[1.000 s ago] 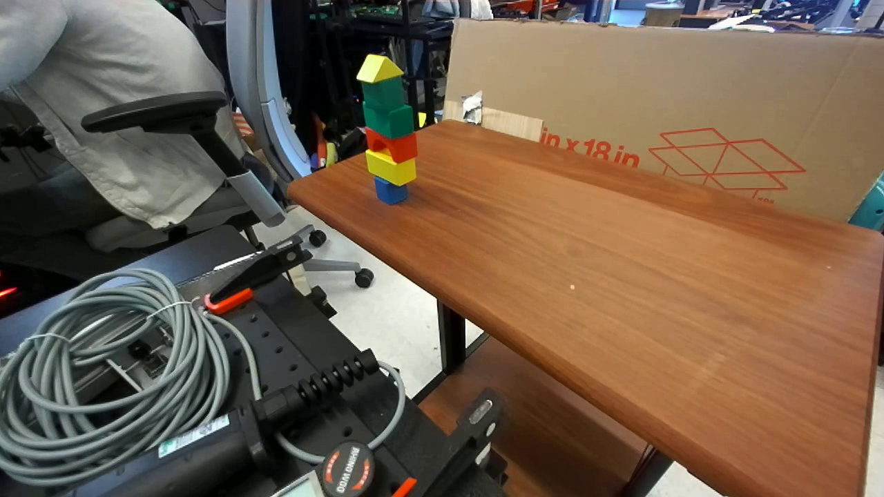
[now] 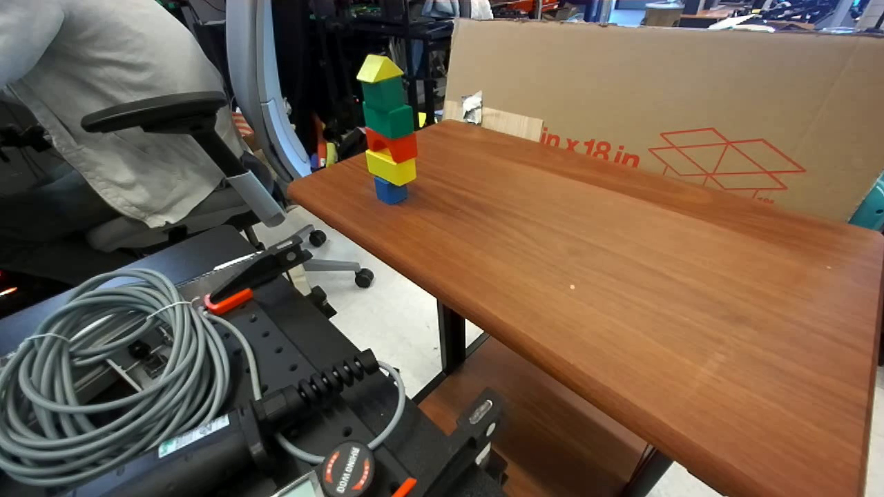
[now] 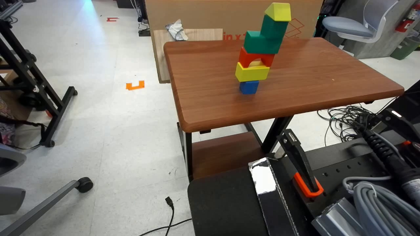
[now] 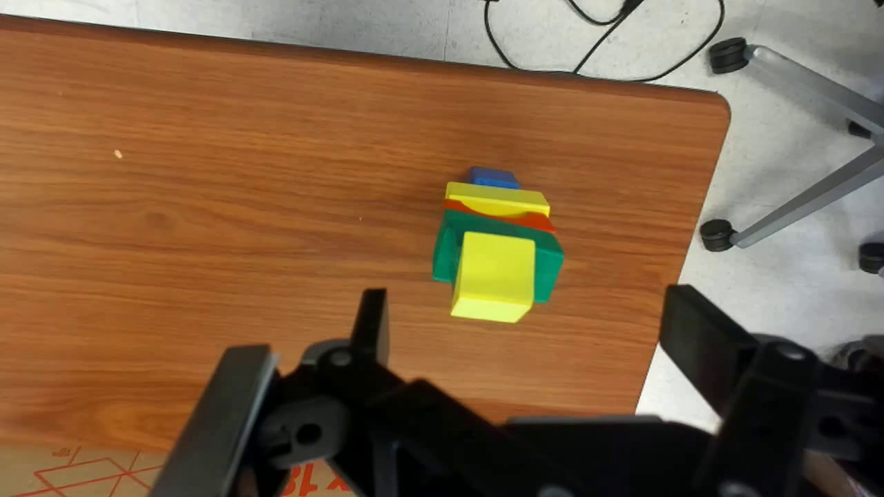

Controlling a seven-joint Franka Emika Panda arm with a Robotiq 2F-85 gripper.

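Note:
A tower of blocks stands upright on the wooden table [image 2: 630,273], close to one end. At its foot is a blue block [image 3: 249,87], and on that lies a yellow block [image 3: 252,73]. Above them come a red arched block [image 3: 256,58], a wide green piece [image 3: 258,43] and a narrower green block [image 3: 274,27]. A yellow peaked block [image 3: 279,11] tops the stack. The wrist view looks down on the tower from above. There my gripper is open, its fingers wide apart and touching no block. Neither exterior view shows the gripper.
A large cardboard sheet [image 2: 663,99] rises along the table's far side. Most of the tabletop is bare. A black cart with coiled grey cable [image 2: 116,373] and clamps stands in front, and a chair [image 2: 157,112] with a seated person is at the left.

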